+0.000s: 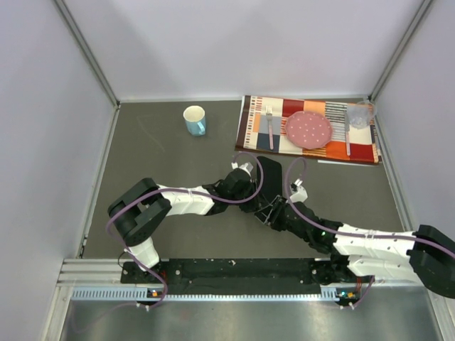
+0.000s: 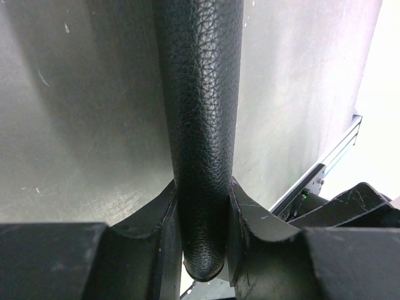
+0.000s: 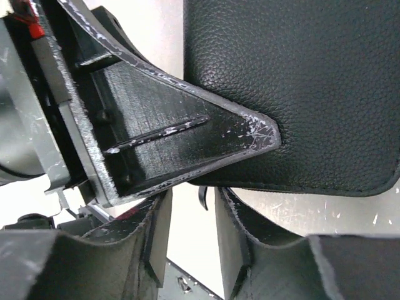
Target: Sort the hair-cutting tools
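Note:
A black leather-like case (image 1: 268, 175) is held up in the middle of the table. My left gripper is shut on it, pinching it edge-on, as the case (image 2: 200, 94) rises between the fingers in the left wrist view. In the right wrist view the broad face of the case (image 3: 300, 81) fills the upper right, with a left gripper finger (image 3: 206, 128) pressed flat across it. Just below the case's lower edge, my right gripper stands part open. A small dark tab (image 3: 203, 198) shows between its fingertips, not gripped. No hair cutting tools are visible.
A blue-white mug (image 1: 195, 121) stands at the back left. At the back right a patterned placemat (image 1: 245, 135) bears a pink plate (image 1: 308, 129), a fork (image 1: 269, 124), a knife (image 1: 347, 135) and a clear glass (image 1: 360, 114). The table's left side (image 1: 142, 156) is otherwise free.

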